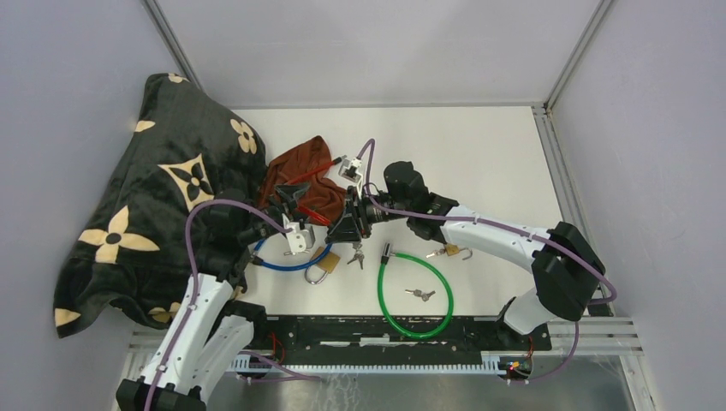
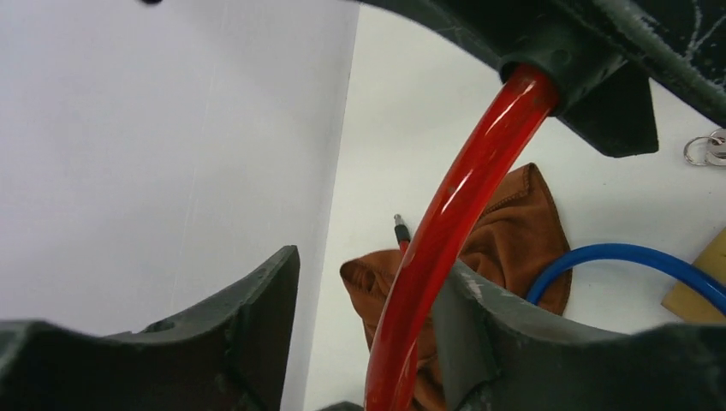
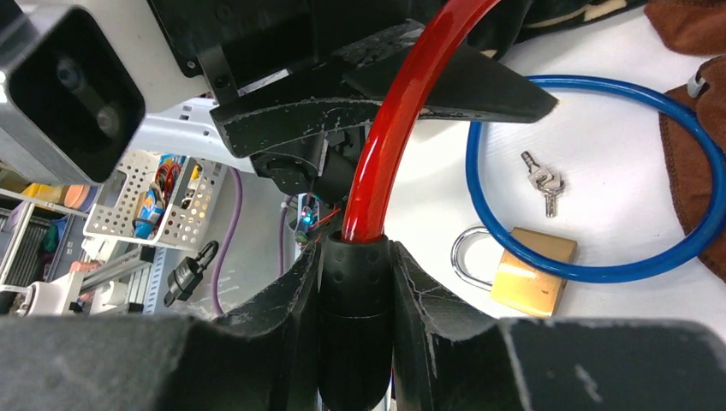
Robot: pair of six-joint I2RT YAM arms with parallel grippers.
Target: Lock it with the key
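Note:
A red cable lock (image 1: 316, 214) is raised over the brown cloth (image 1: 295, 158). My right gripper is shut on its black end fitting. My left gripper is part open around the red tube (image 2: 445, 218) in its wrist view; whether it touches is unclear. A blue cable loop (image 3: 599, 272) lies on the table with keys (image 3: 548, 184) inside it and a brass padlock (image 3: 531, 295) beside it.
A green cable (image 1: 443, 291) lies front-centre, with more keys (image 1: 419, 294) and another padlock (image 1: 452, 251). A dark patterned blanket (image 1: 128, 240) covers the left. The back right of the table is clear.

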